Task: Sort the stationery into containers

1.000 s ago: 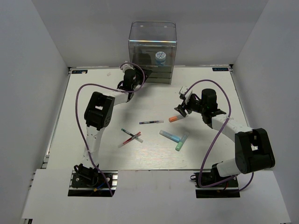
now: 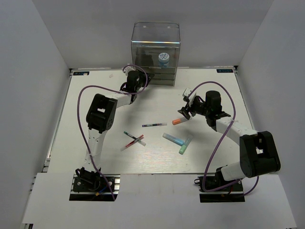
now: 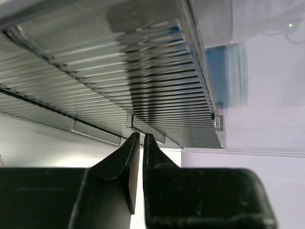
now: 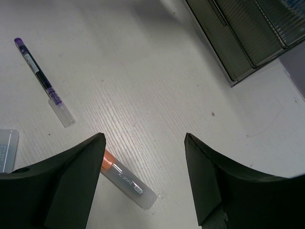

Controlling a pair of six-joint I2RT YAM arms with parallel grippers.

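A clear drawer container (image 2: 155, 47) stands at the back, with a blue round item (image 2: 163, 58) inside. My left gripper is at its front drawers, fingertips nearly together, nothing visible between them. My right gripper stands open above an orange-capped marker (image 4: 128, 181). A purple pen (image 4: 38, 71) lies left of that. In the top view, a blue marker (image 2: 173, 139) and a green marker (image 2: 185, 146) lie front right; red and green pens (image 2: 131, 143) lie crossed front left.
The table's left side (image 2: 71, 133) is otherwise clear. Grey walls border the table at the back and sides.
My left gripper has shifted very slightly at the drawers. Nothing else visibly differs.
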